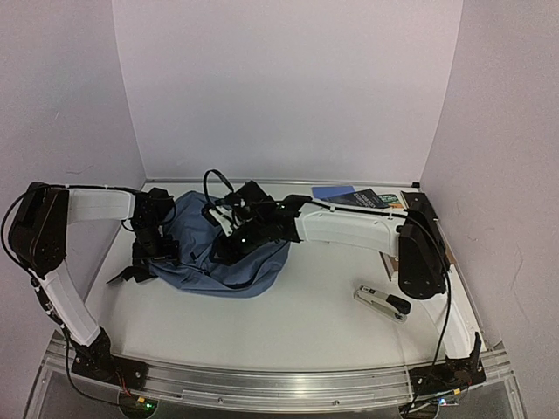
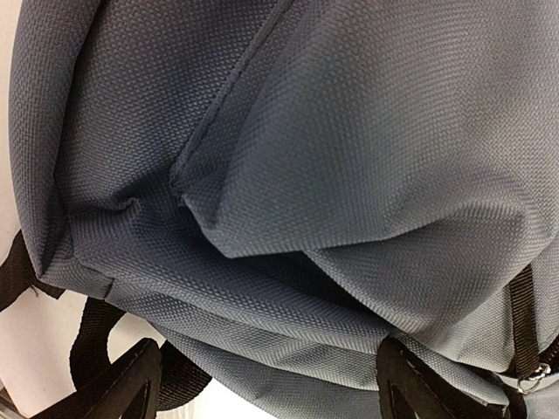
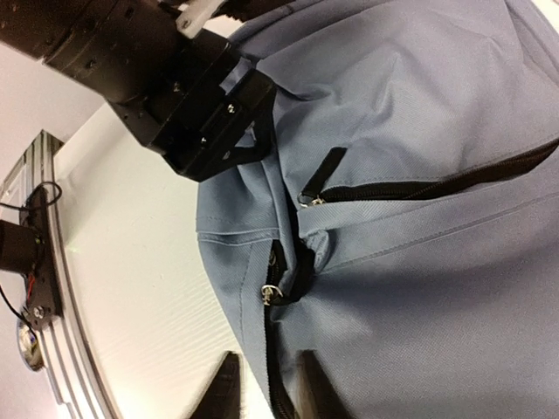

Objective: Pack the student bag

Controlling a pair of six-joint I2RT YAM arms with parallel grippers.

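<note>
A grey-blue bag (image 1: 210,281) lies at the left of the table, with its dark zipper (image 3: 393,190) parted and a second zipper pull (image 3: 272,294) near the edge. Over the bag's left end is my left gripper (image 1: 166,256), its fingers (image 2: 122,388) wide apart and the bag's fabric (image 2: 288,358) showing between and beyond them. I cannot tell how firmly it touches the cloth. My right gripper is above the bag's zippered edge, fingers (image 3: 223,388) parted, with bag edge visible beyond the gap. A stapler (image 1: 382,304) rests at the right, away from both grippers.
Books (image 1: 356,199) lie at the back right, partly hidden by my right arm (image 1: 349,229). A black strap (image 1: 133,273) trails off the bag's left end. Bare table (image 1: 262,332) stretches along the front.
</note>
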